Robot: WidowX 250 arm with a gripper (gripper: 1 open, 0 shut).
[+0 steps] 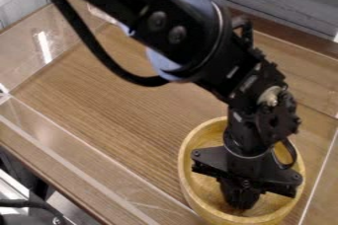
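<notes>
The black gripper [246,186] reaches down into a round yellow bowl [199,194] at the lower right, its body over the middle of the bowl. Its fingers look drawn together. The middle of the bowl is hidden behind the gripper, so I cannot see whether anything is between the fingertips.
The wooden tray floor [113,111] is clear to the left and behind the bowl, with clear walls at the left edge. Black cables lie outside it at the lower left.
</notes>
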